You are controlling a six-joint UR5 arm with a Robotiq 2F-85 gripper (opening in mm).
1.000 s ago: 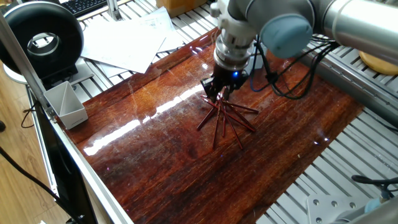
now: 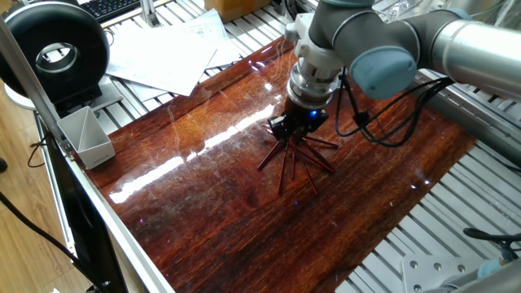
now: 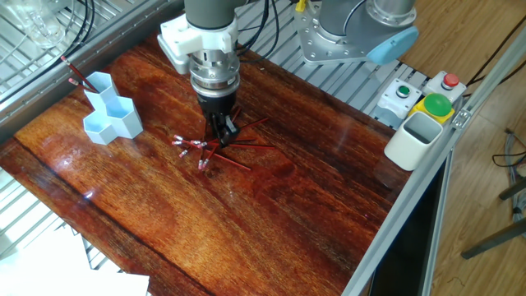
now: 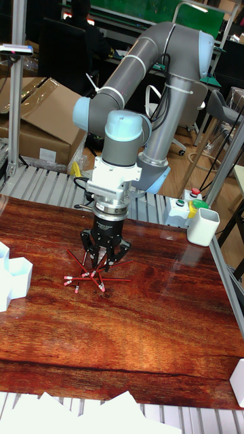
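Several thin red sticks with pale banded ends lie crossed in a loose pile on the dark wooden board; one stick (image 2: 282, 174) points toward the front in exterior view 1, another (image 3: 255, 147) to the right in exterior view 2. Directly over the pile, my gripper (image 4: 101, 263) points down with its black fingers spread, low among the sticks. Nothing is clearly seen between the fingers, though the sticks behind and below partly blur this. A white hexagonal holder (image 3: 98, 131) stands at the board's left in exterior view 2, with red sticks (image 3: 78, 74) leaning out of its rear cell.
A white square cup (image 3: 403, 152) stands at the board's edge near the green and red buttons (image 3: 438, 104). Paper sheets (image 2: 163, 61) lie beside the board. Much of the wooden board (image 3: 205, 230) is bare.
My gripper has come down and slightly right in exterior view 1, closer onto the pile. The sticks look unmoved.
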